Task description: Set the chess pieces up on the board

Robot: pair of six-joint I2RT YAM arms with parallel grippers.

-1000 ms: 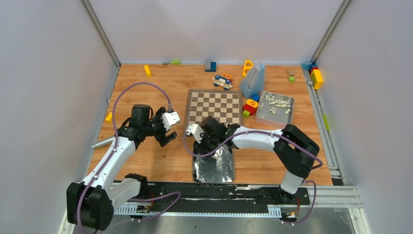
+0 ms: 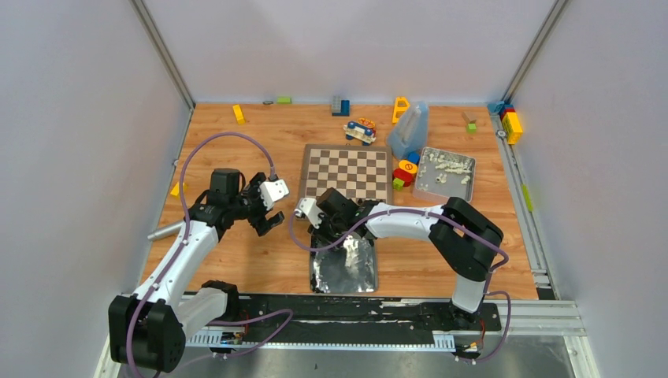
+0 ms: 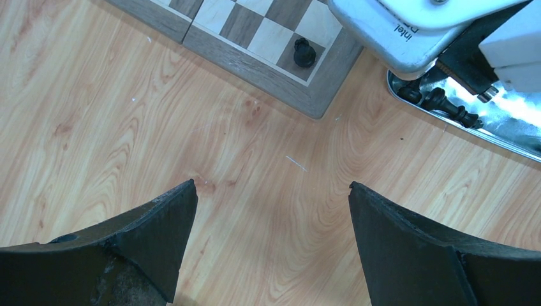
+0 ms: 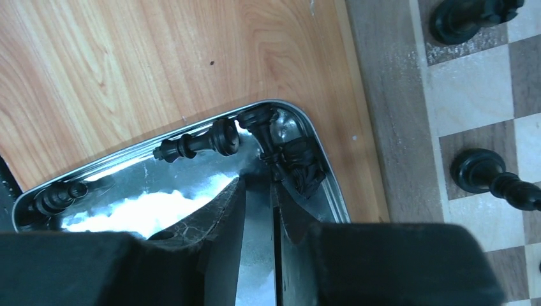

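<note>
Black chess pieces lie in a metal tray (image 2: 343,268) in front of the chessboard (image 2: 346,169). In the right wrist view my right gripper is low over the tray, fingertips a narrow gap apart, by a lying piece (image 4: 207,140) and a heap of pieces (image 4: 300,166) in the tray's corner; whether it touches them is unclear. Black pieces stand on the board's edge squares (image 4: 477,171). My left gripper hangs open over bare wood left of the board, nothing between its fingers.
A tray of white pieces (image 2: 445,169) stands at the right. Toy bricks (image 2: 406,173), a toy car (image 2: 359,134) and a pale blue tapered object (image 2: 408,130) sit around the board. Bare table lies to the left.
My right arm and its cable have shifted slightly left at the front of the board. The left arm stays where it was.
</note>
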